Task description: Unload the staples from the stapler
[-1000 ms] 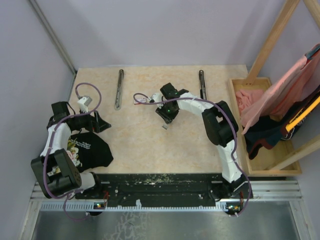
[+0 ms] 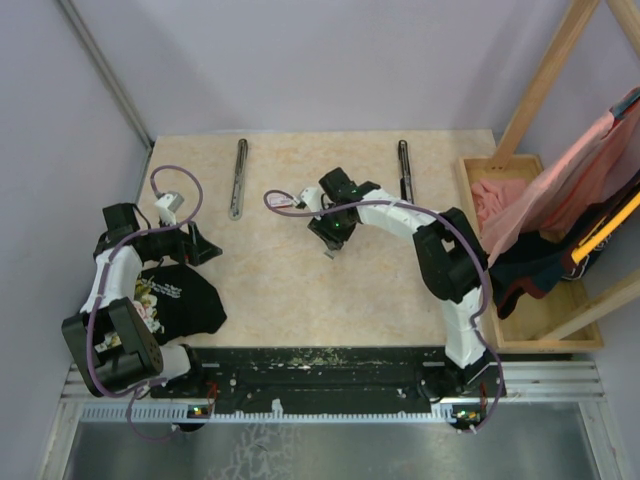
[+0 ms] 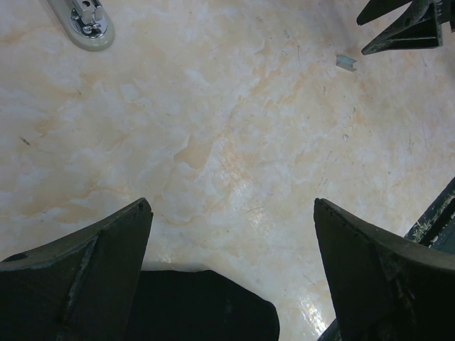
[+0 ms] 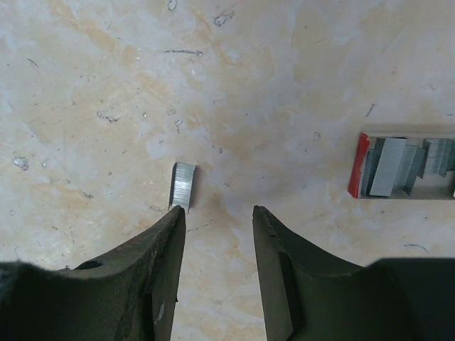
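Note:
A short silver strip of staples [image 4: 183, 185] lies on the tabletop. In the right wrist view it sits just ahead of the left finger's tip, and its lower end comes close to that tip. My right gripper is partly open above the table, with nothing between its fingers. The strip [image 3: 345, 62] also shows beside the right gripper's fingertips in the left wrist view. One stapler [image 2: 238, 180] lies left of centre at the back, another stapler [image 2: 405, 172] at the back right. My left gripper stands wide open and empty over the left side.
A small box of staples [image 4: 416, 168] with a red end lies on the table behind the right gripper. Black cloth [image 2: 180, 300] covers the left front corner. A wooden tray [image 2: 545, 345] with clothes stands at right. The front middle of the table is clear.
The right arm has shifted only slightly over the staple strip, its forearm a little further right than a second ago. My left arm and the staplers have stayed put.

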